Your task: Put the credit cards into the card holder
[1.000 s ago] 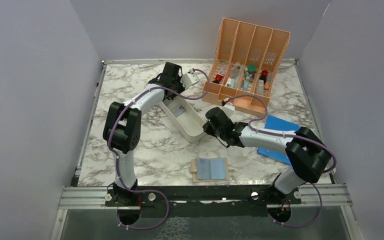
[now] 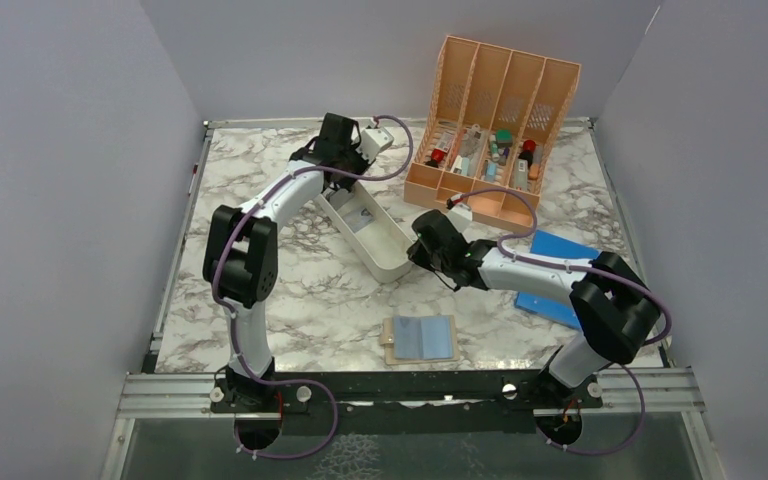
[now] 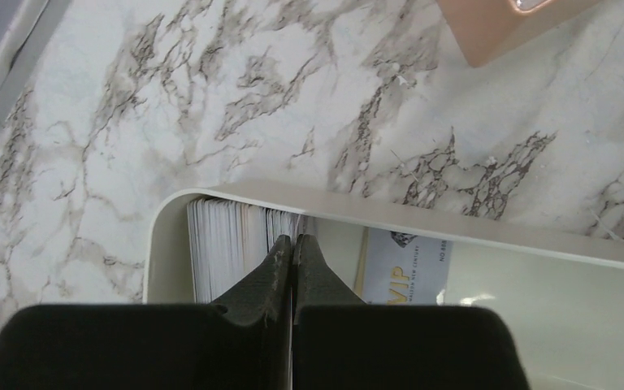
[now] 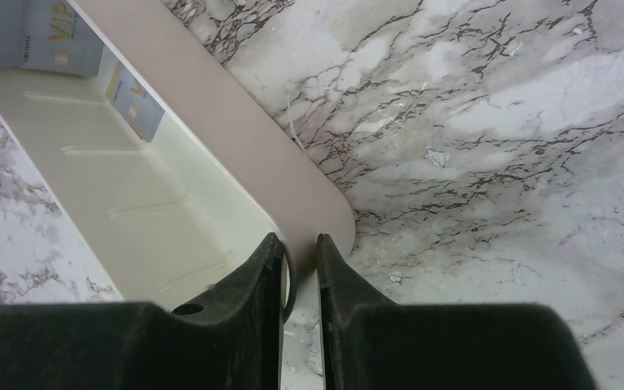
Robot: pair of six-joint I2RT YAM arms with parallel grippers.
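Observation:
A long cream box [image 2: 387,247] lies at a slant on the table. A row of cards on edge [image 3: 223,240] fills one end of it, and a grey VIP card [image 3: 406,264] leans apart from that row. My left gripper is shut, its tips against the near side of the row; whether a thin card sits between them is not clear. My right gripper is shut on the box's rim at the opposite end, one finger inside and one outside. The card holder [image 2: 423,338] lies open, with blue-grey sleeves, at the table's front.
A tan organizer [image 2: 472,190] with an upright lid and various small items stands at the back right. Partly under my right arm lies a blue folder [image 2: 560,250]. The table between the box and the card holder is clear.
My left gripper has shifted slightly back and to the left over the far end of the box. The right arm and the box look unmoved.

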